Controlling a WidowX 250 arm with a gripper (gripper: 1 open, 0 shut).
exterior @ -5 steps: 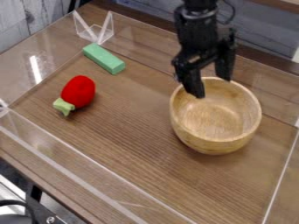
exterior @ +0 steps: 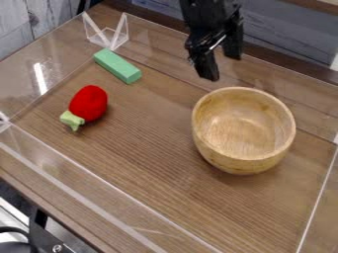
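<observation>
My black gripper [exterior: 215, 67] is at the upper middle, open, above bare table behind a large tan bowl [exterior: 242, 131]. The bowl looks empty. A red object [exterior: 87, 102] with a pale green part lies at the left. A green block [exterior: 118, 66] lies at the upper left.
A clear, wire-like or transparent item [exterior: 110, 30] stands at the top left. The wooden table [exterior: 158, 198] is bare across the front and middle. Dark cables show at the lower left corner.
The gripper has moved up and back, away from the bowl, which it was over a second ago. The other objects look unmoved.
</observation>
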